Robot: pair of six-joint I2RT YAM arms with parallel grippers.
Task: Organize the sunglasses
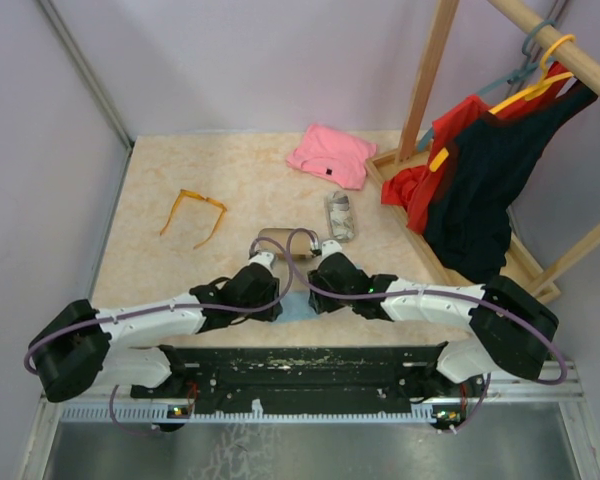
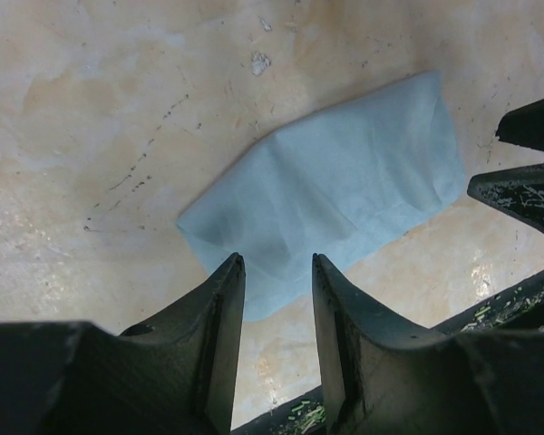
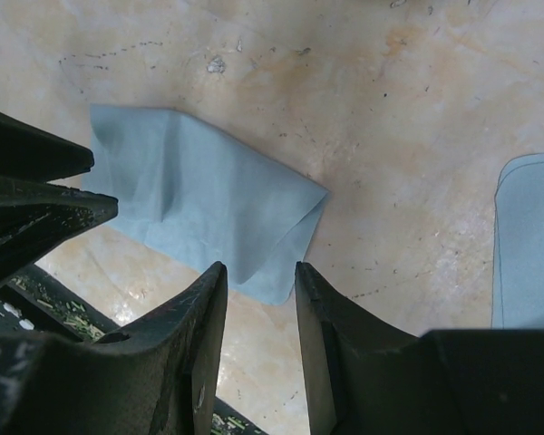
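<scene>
Orange-framed sunglasses (image 1: 193,196) lie with their arms unfolded on the left of the table. A brown glasses case (image 1: 278,240) sits at the centre, just beyond both grippers. Near the front edge a folded light-blue cloth (image 2: 326,172) lies flat, and both grippers are above it. My left gripper is part open over one end of the cloth, with a gap between its fingers. Over the other end, my right gripper stands open and empty. Each wrist view also catches the other gripper's dark fingertips (image 3: 82,210) at its side.
A pink folded garment (image 1: 332,155) and a grey patterned pouch-like item (image 1: 340,216) lie toward the back. On the right stands a wooden rack (image 1: 432,70) with red and dark clothes (image 1: 495,180). Another blue cloth (image 3: 535,240) shows in the right wrist view. The left-back tabletop is mostly clear.
</scene>
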